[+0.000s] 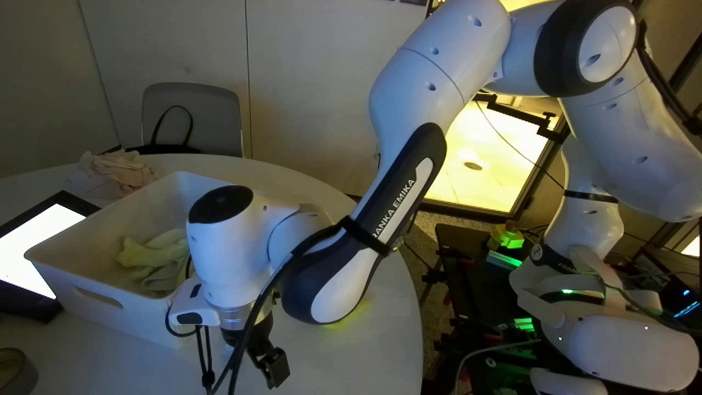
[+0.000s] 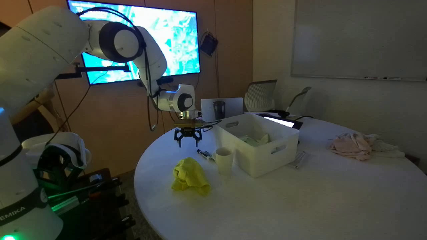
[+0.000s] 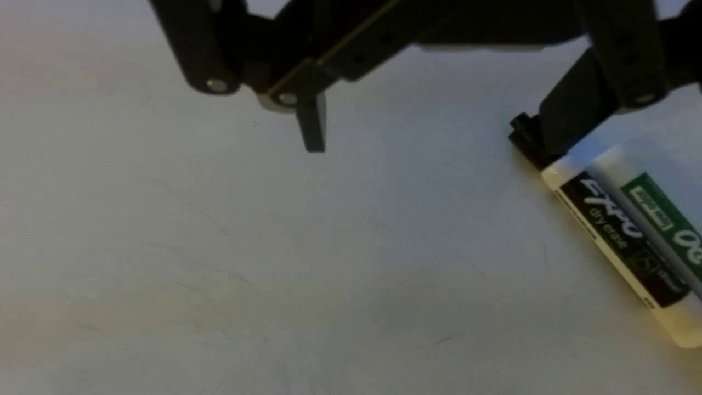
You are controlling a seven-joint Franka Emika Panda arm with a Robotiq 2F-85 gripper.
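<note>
My gripper (image 2: 188,144) hangs open above the table, its two fingers apart and nothing between them. Two capped Expo dry-erase markers lie side by side on the table, one with a black label (image 3: 622,237) and one with a green label (image 3: 668,220). In the wrist view they are at the right, partly behind my right-hand finger (image 3: 579,105) and cut off by the frame edge. Exterior view 2 shows the markers (image 2: 205,154) below and to the right of the gripper. A white cup (image 2: 223,160) stands beside them, and a crumpled yellow cloth (image 2: 190,176) lies nearer the camera.
A white bin (image 2: 276,154) holding pale cloths (image 1: 158,257) stands beside the cup. Behind it is a lit tablet (image 1: 29,243), and to its right a pinkish cloth pile (image 2: 356,146). Much of the table's (image 2: 312,208) near side is bare.
</note>
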